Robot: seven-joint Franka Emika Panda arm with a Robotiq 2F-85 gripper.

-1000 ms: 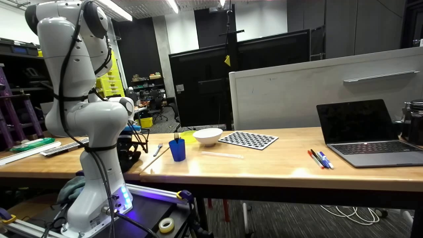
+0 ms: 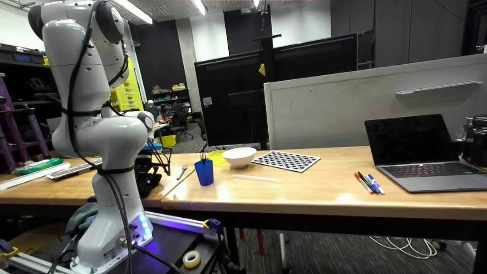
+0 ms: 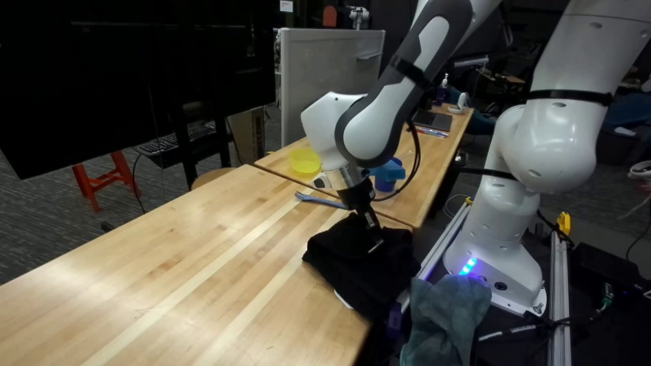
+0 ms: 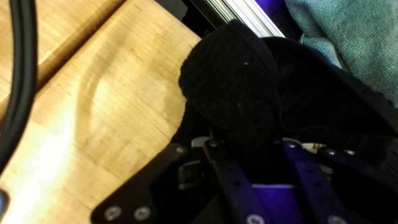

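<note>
A black cloth (image 3: 348,262) lies bunched at the table's edge beside the robot's base, part of it reaching over that edge. My gripper (image 3: 375,241) points down into it from above. In the wrist view the cloth (image 4: 231,78) rises in a thick fold between the two fingers of my gripper, which is shut on it. The fingertips are partly buried in the dark fabric, so their exact contact is hard to make out. In exterior view 1 the arm mostly hides the gripper and the cloth (image 2: 146,182).
A grey-green cloth (image 3: 448,317) hangs by the robot base, next to a metal rail (image 3: 436,250). A fork (image 3: 320,199) and a yellow bowl (image 3: 305,160) lie beyond the gripper. A blue cup (image 2: 204,172) and white bowl (image 2: 239,157) stand farther along. The near table (image 3: 183,262) holds, besides the black cloth and the fork, a keyboard, a green packet and a long white strip.
</note>
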